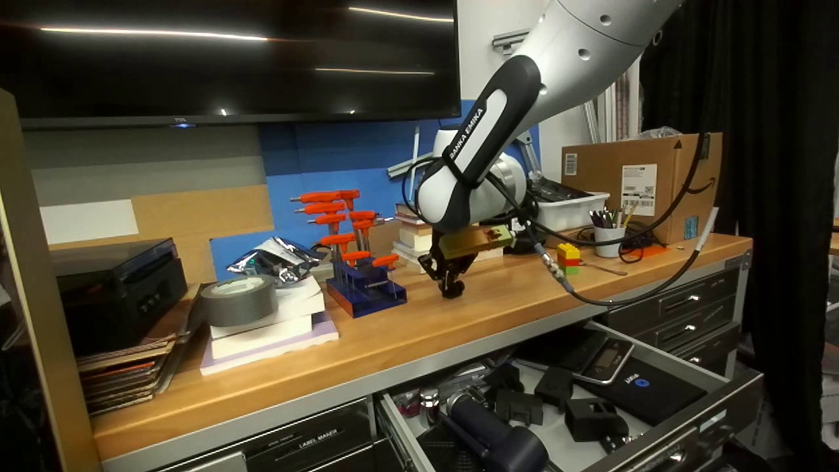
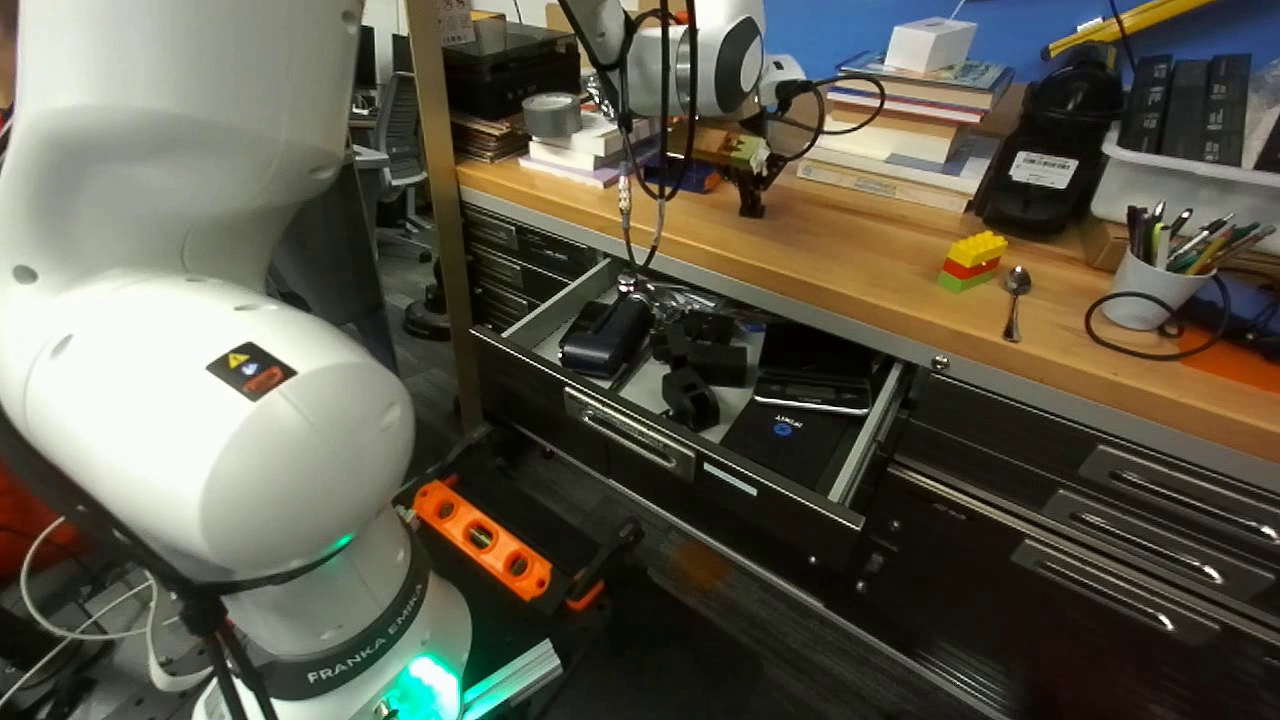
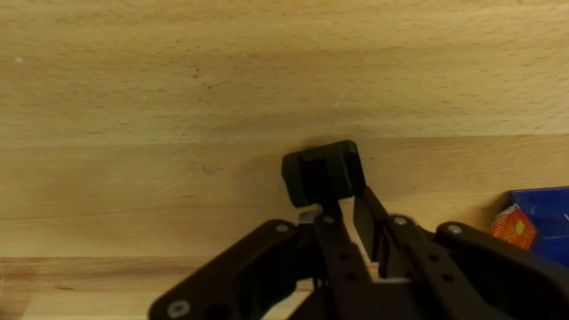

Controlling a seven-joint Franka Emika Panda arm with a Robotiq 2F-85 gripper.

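Observation:
A small black blocky object with a recess in its top is at the fingertips in the wrist view. My gripper is shut on its near right side, one finger reaching into the recess and the other outside. In exterior view 1 the dark gripper points down at the middle of the wooden bench, the black object at its tips. Exterior view 2 shows the black object at bench level. Whether it touches the wood is hard to tell.
A blue stand of red-handled hex keys is left of the gripper. Below the bench edge, an open drawer holds several dark items. Toy bricks, a spoon and a pen cup stand to the right. Bare wood surrounds the gripper's front.

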